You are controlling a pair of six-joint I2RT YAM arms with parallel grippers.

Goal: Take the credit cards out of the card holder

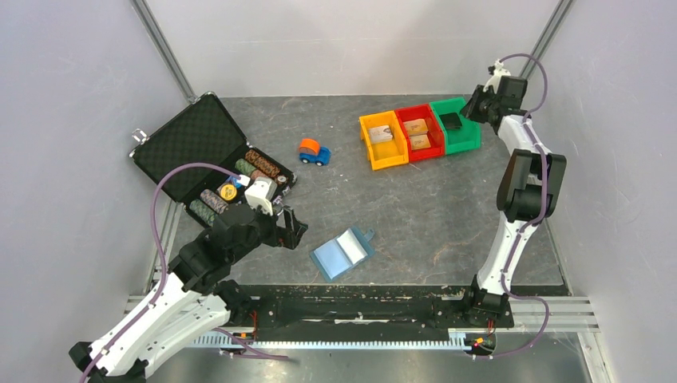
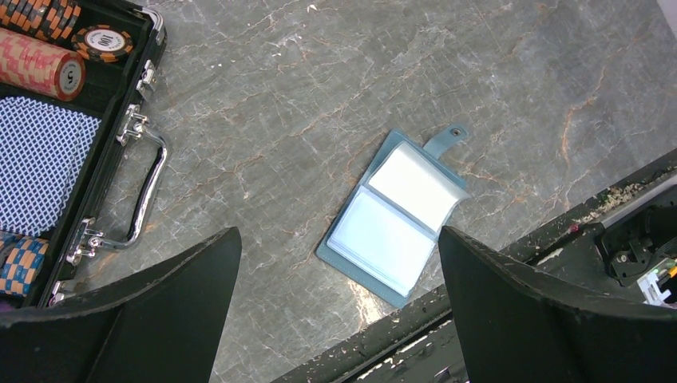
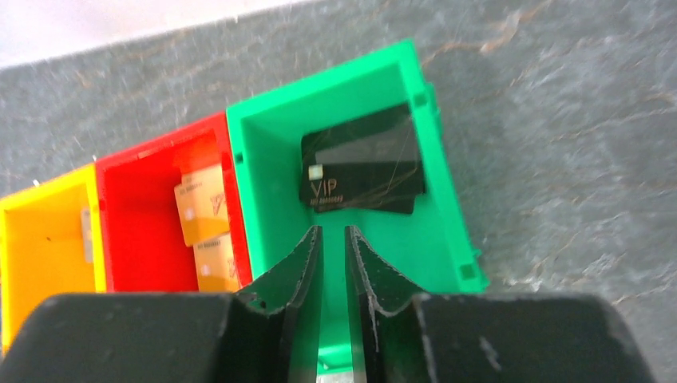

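The blue card holder point(image 2: 363, 263) lies open on the table with clear and white sleeves showing; no card can be made out in them. Black cards point(image 3: 363, 179), one marked VIP, lie overlapping in the green bin point(image 3: 371, 239). Light brown cards point(image 3: 203, 207) rest in the red bin point(image 3: 148, 227), and a pale card point(image 1: 381, 134) is in the yellow bin point(image 1: 389, 155). Over the near end of the green bin, my right gripper is part open with nothing between its narrowly spaced fingers. My left gripper is wide open and empty, to the left of the holder.
An open black case point(image 1: 192, 152) with poker chips stands at the left, its handle point(image 2: 148, 191) facing the table's middle. A blue and orange toy truck point(image 1: 314, 152) sits between case and bins. Bare table point(image 1: 423, 215) stretches between holder and bins.
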